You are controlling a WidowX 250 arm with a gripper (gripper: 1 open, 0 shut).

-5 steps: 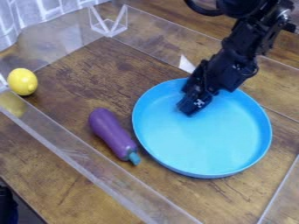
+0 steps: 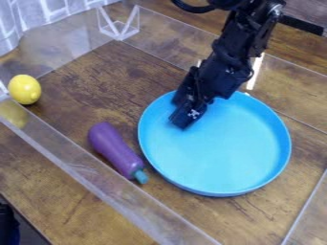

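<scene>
The black gripper [image 2: 192, 100] reaches down from the top of the view, its fingertips low over the upper left rim of a round blue plate [image 2: 215, 153]. I see nothing held in it; the fingers are dark and hard to make out. A purple eggplant [image 2: 115, 148] with a teal tip lies left of the plate. A yellow lemon-like object [image 2: 25, 89] is at the far left.
Clear plastic walls run along the left side and bottom of the wooden surface [image 2: 76, 62]. The wood at upper left and right of the plate is bare.
The gripper has moved left to the plate's upper left edge. The plate and eggplant have shifted slightly left.
</scene>
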